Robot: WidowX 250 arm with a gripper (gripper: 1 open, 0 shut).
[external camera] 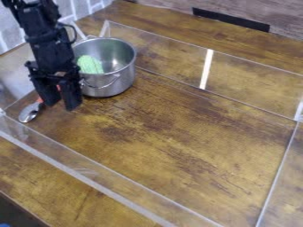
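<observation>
My black gripper (57,94) hangs low at the left, over a red-handled metal spoon (31,113) lying on the wooden surface; it hides most of the handle, and I cannot tell what is between its fingers. A steel pot (112,82) stands just to the right and behind it, with a light green object (90,65) inside.
The wooden table (196,146) is clear across the middle and right. Clear low walls or edging strips run around it, with a white strip (207,69) toward the back.
</observation>
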